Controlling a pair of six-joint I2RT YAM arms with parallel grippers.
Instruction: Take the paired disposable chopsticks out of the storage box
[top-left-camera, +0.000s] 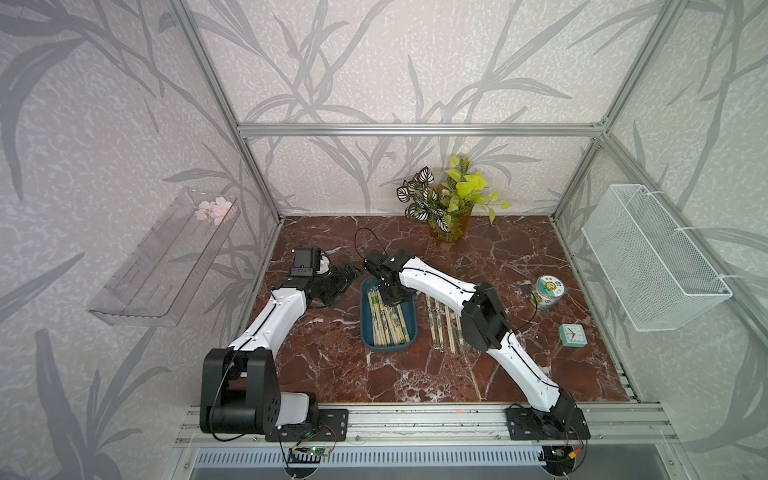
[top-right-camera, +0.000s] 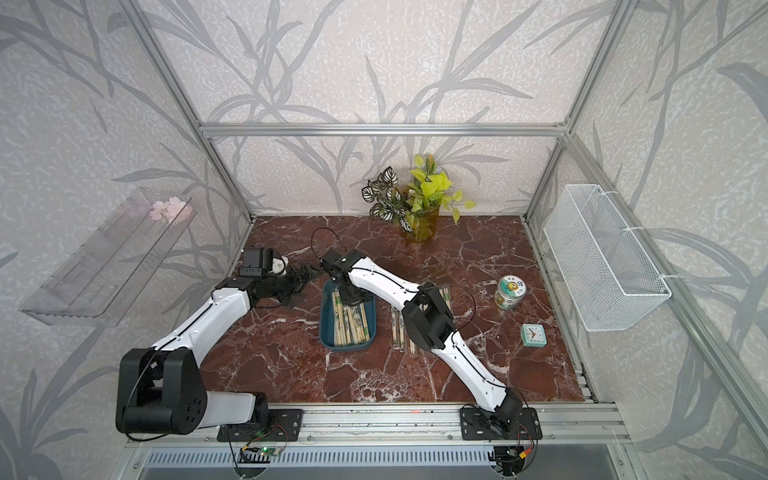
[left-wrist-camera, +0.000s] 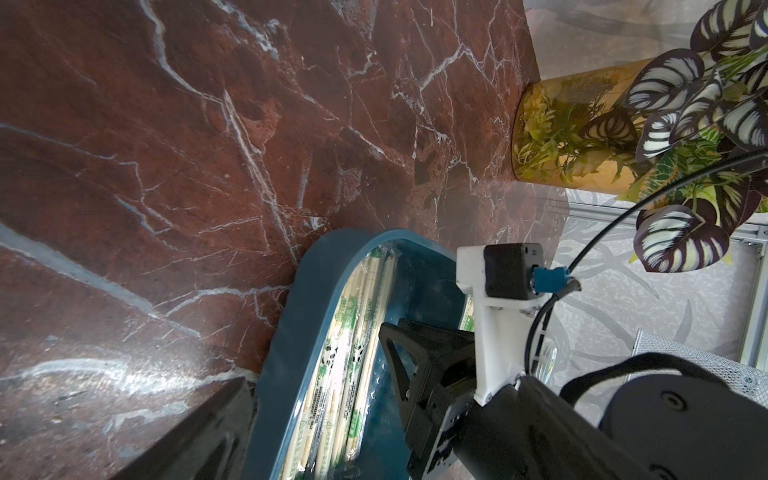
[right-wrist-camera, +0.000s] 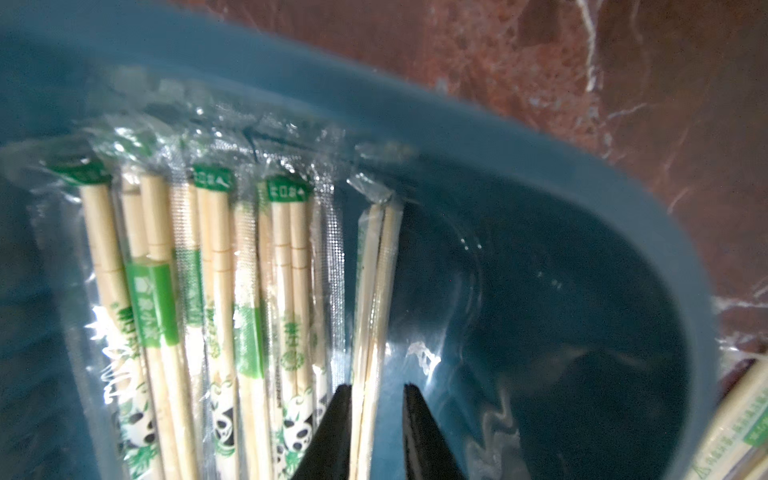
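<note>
The blue storage box (top-left-camera: 367, 336) holds several paired chopsticks (right-wrist-camera: 296, 320) in clear wrappers, in a row; one plain pair (right-wrist-camera: 374, 304) lies at the end of the row. My right gripper is over the box, part open, its fingertips either side of that end pair, contact unclear. My left gripper (top-left-camera: 342, 280) hovers above the table beside the box's upper left; its state is unclear.
More chopstick pairs (top-left-camera: 438, 336) lie on the table right of the box, partly under my right arm. A potted plant (top-left-camera: 448, 224) stands behind, a tin (top-left-camera: 549, 292) and clock (top-left-camera: 573, 335) at right. The front left is clear.
</note>
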